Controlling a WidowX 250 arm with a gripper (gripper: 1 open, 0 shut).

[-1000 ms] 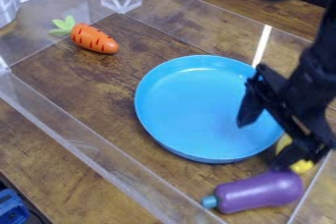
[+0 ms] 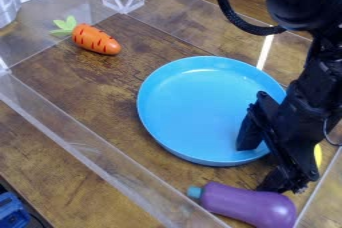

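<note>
The black gripper (image 2: 274,152) is low at the right of the view, over the right edge of the blue plate (image 2: 194,112). A small yellow thing (image 2: 317,156) shows just beside it, mostly hidden by the gripper. The fingers do not hold it. A purple toy eggplant (image 2: 251,207) lies below the plate at the bottom edge. An orange toy carrot (image 2: 95,40) lies at the upper left, apart from the plate.
The wooden table (image 2: 80,132) has clear room left of the plate. Transparent walls run along the left and back. A blue object (image 2: 8,210) sits outside at the lower left.
The gripper has moved down over the yellow thing, which is now more hidden. The purple eggplant has shifted slightly left and turned compared with a second ago.
</note>
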